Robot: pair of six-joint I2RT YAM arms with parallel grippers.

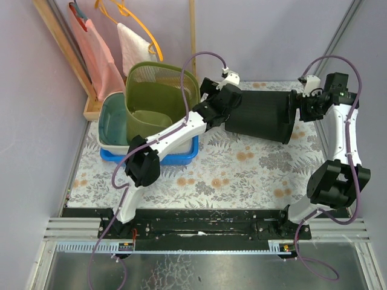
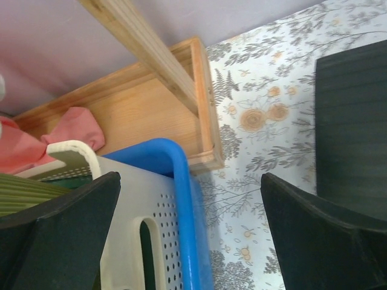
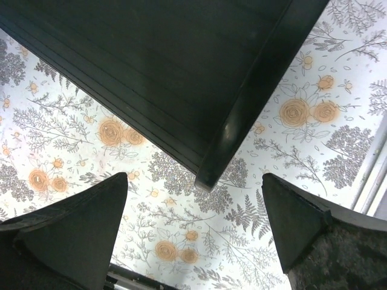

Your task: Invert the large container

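The large black container (image 1: 254,115) lies on the floral mat at the back right in the top view. In the right wrist view its dark panel (image 3: 151,72) and edge run between and beyond my open right gripper, whose fingers hold nothing. In the top view the right gripper (image 1: 302,103) is at the container's right end. My left gripper (image 1: 214,87) is at the container's left end; in the left wrist view it stands open (image 2: 189,199), the dark container (image 2: 351,115) to its right and nothing held.
Stacked baskets, a green one (image 1: 154,103) within white and blue bins (image 1: 175,158), fill the left. A wooden rack (image 1: 94,109) with hanging cloths stands behind them. The front middle of the mat (image 1: 230,181) is clear.
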